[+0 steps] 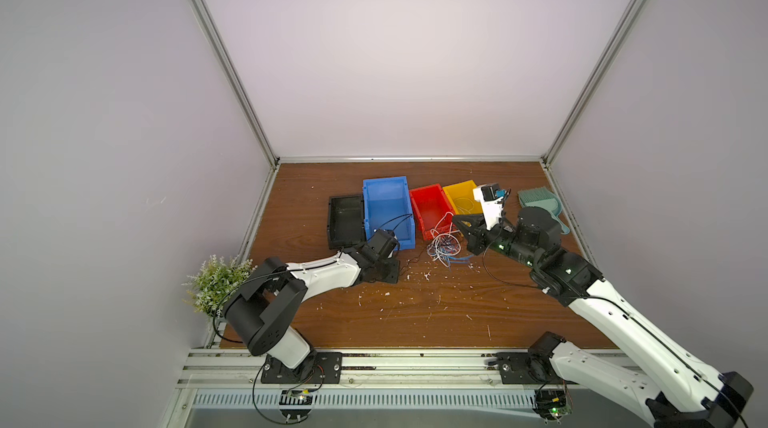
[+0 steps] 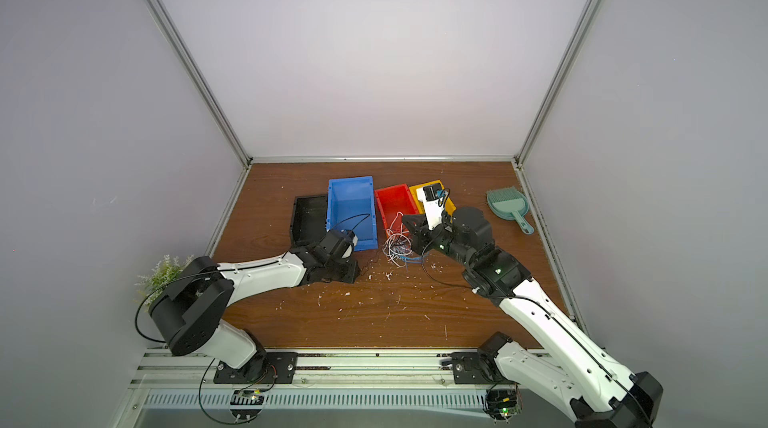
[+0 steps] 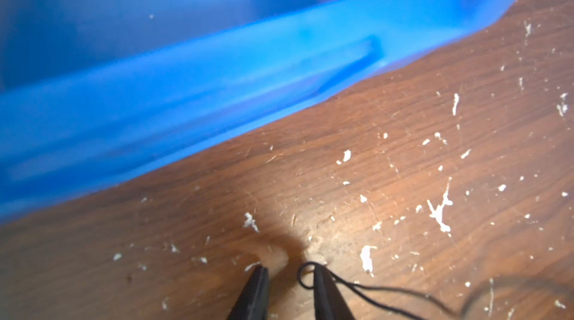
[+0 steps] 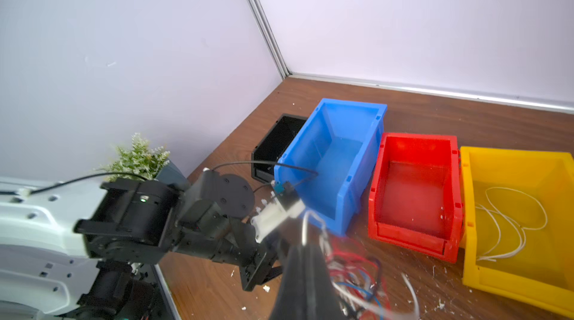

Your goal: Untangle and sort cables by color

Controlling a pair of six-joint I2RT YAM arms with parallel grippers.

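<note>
Beside the red bin (image 1: 433,202), a tangle of white, red, blue and dark cables (image 1: 445,249) hangs from my right gripper above the table. My right gripper is shut, with a white cable (image 4: 306,222) looping from its fingertips and running down to the tangle. Close to the table, in front of the blue bin (image 3: 239,71), my left gripper has a narrow gap between its fingers. A thin black cable (image 3: 391,288) passes behind its right finger, its looped end showing in the gap. Whether the fingers grip it is unclear. A white cable (image 4: 519,234) lies inside the yellow bin (image 4: 469,224).
An empty-looking black bin (image 1: 345,220) stands left of the blue bin. A green dustpan (image 2: 508,204) lies at the back right, and a plant (image 1: 217,282) at the left edge. White scraps litter the front table, which is otherwise open. A black arm cable (image 4: 263,163) arches over the blue bin.
</note>
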